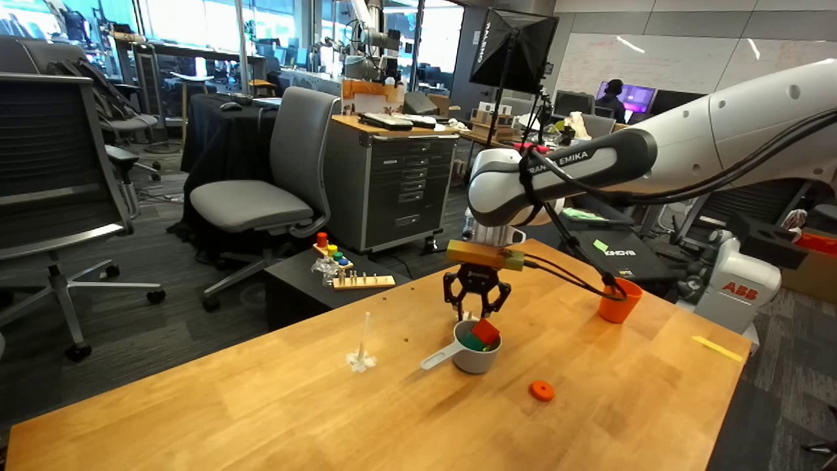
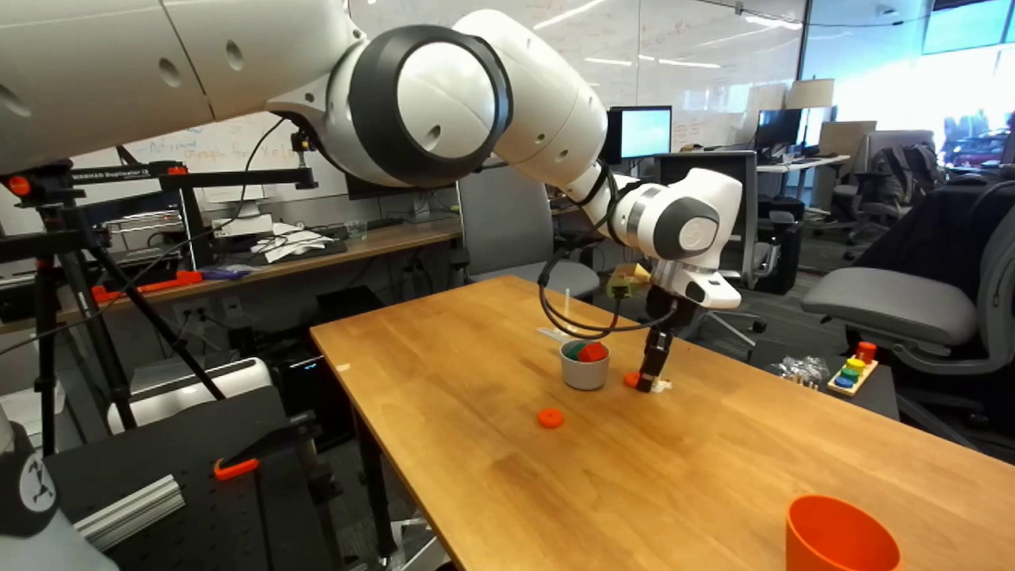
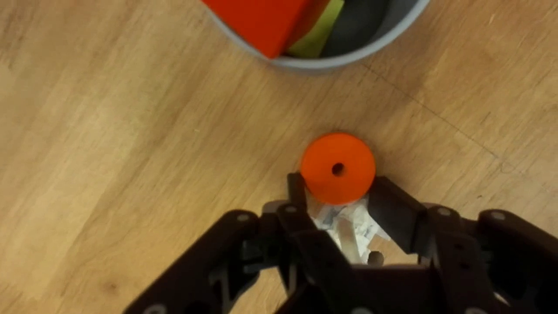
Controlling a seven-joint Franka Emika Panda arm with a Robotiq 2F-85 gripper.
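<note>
In the wrist view an orange disc [image 3: 335, 180] with a small centre hole lies between the two fingertips of my gripper. The fingers flank it closely, and whether both press on it cannot be told. Just behind the disc is a pale peg [image 3: 346, 238] with crumpled white tape at its foot. From the side, my gripper [image 2: 647, 385] points down, low over the table beside that disc [image 2: 632, 380]. Another orange disc [image 1: 541, 390] lies flat on the open table. A second pale peg [image 1: 364, 336] stands upright on white tape at the left.
A grey handled cup [image 1: 475, 362] holding red, green and yellow pieces stands close to my gripper. An orange cup [image 1: 618, 305] sits towards the table's right side in the first exterior view. The wooden table [image 1: 259, 408] is clear at its near left.
</note>
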